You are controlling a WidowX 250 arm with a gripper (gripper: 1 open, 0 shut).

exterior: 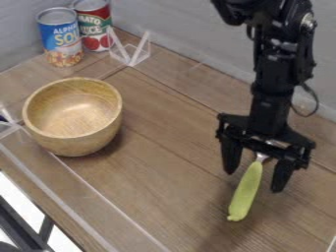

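A black arm comes down from the top right, its gripper (256, 171) open with the two fingers spread either side of a long pale yellow-green object (245, 196) lying on the wooden table. The object's upper, whitish end runs up under the gripper; its lower end points toward the front. I cannot tell whether the fingers touch it.
A wooden bowl (74, 118) sits at the left. Two cans, a blue one (62, 37) and a red one (96, 25), stand in the back left corner against the grey wall. The middle of the table (164, 128) is clear.
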